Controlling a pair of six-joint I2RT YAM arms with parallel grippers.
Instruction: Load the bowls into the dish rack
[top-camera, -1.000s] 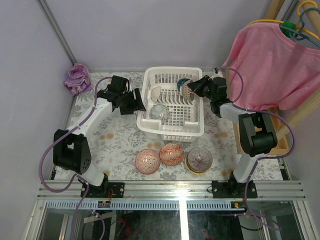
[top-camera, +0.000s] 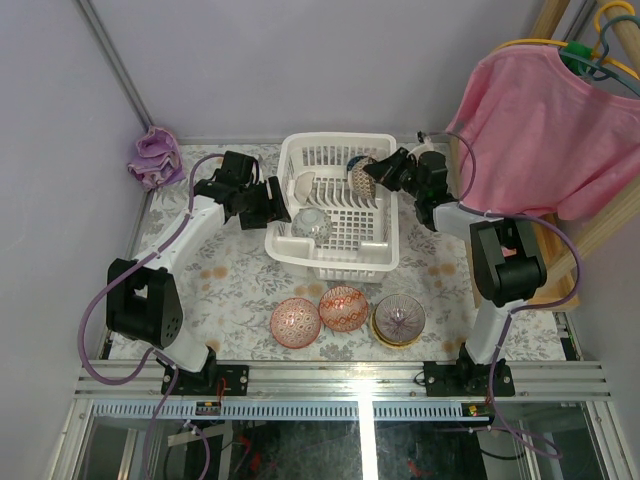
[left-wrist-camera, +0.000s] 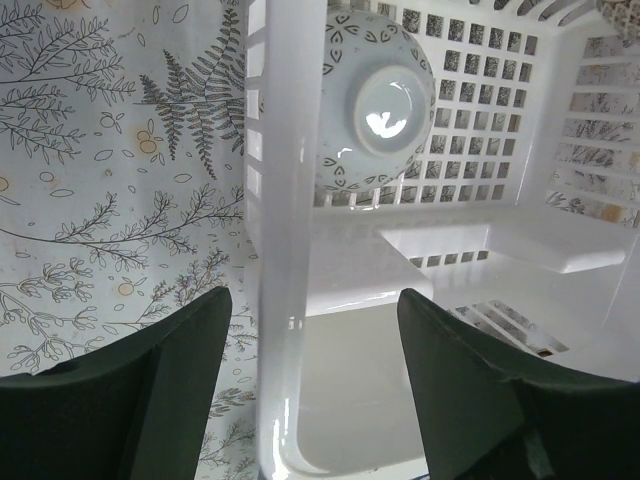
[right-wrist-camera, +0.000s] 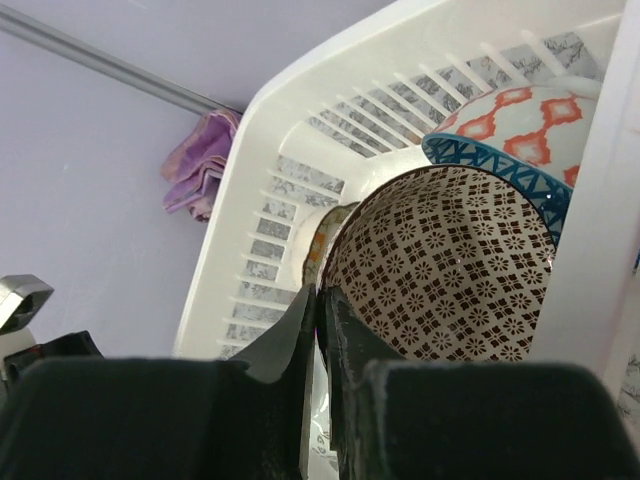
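Observation:
My right gripper is shut on the rim of a brown patterned bowl (right-wrist-camera: 440, 270) at the back right of the white dish rack (top-camera: 335, 268). Behind it is a red-and-blue patterned bowl (right-wrist-camera: 525, 135). A pale patterned bowl (left-wrist-camera: 370, 110) lies bottom-up in the rack, and another light bowl (top-camera: 304, 185) stands at its left side. My left gripper is open over the rack's left edge, nothing held. In front of the rack lie two red patterned bowls (top-camera: 295, 322) and a grey bowl (top-camera: 399, 318) on a yellow one.
A pink shirt (top-camera: 530, 130) hangs on a wooden stand at the right. A purple cloth (top-camera: 155, 158) lies at the back left. The counter (top-camera: 195, 305) left of the front bowls is clear.
My right gripper has moved slightly left with the bowl, and the rack has shifted a little to the left with it. The left arm has stayed still.

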